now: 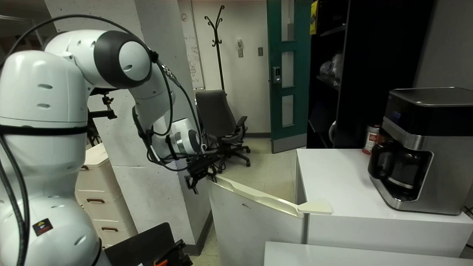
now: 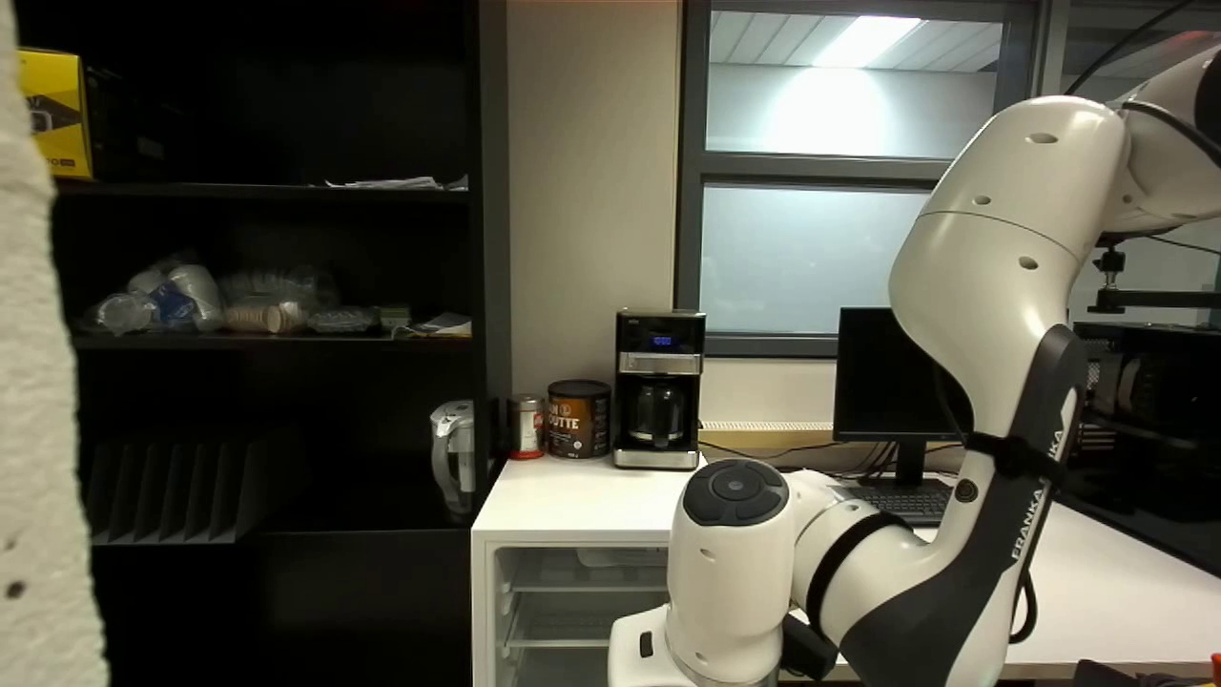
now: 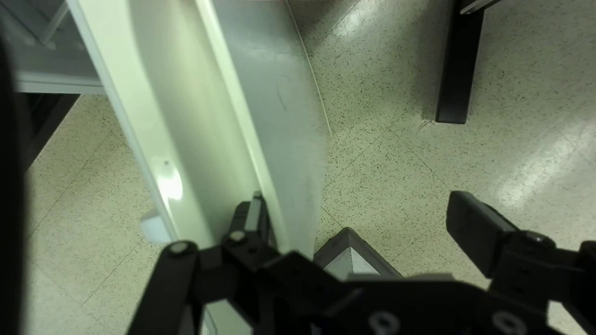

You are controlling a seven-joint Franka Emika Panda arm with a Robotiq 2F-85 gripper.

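Note:
A white fridge door (image 1: pixel 252 230) stands swung wide from the small fridge (image 1: pixel 346 177), with a cream grooved strip along its top edge. At the door's free end is my gripper (image 1: pixel 203 176). In the wrist view my gripper is open, its fingers spread far apart. One finger (image 3: pixel 254 217) reaches into the groove of the cream top strip (image 3: pixel 184 111); whether it touches the wall there I cannot tell. The other finger (image 3: pixel 475 231) hangs over bare floor beyond the door's face. Shelves inside the fridge (image 2: pixel 483 607) show in exterior view 2.
On the fridge top stand a coffee maker (image 1: pixel 430 150), a red-and-white can (image 1: pixel 371 139) and a brown tub (image 2: pixel 579 419). An office chair (image 1: pixel 218 117) is behind the door. A concrete pillar (image 1: pixel 150 190) rises close to the arm. Floor beside the door is open.

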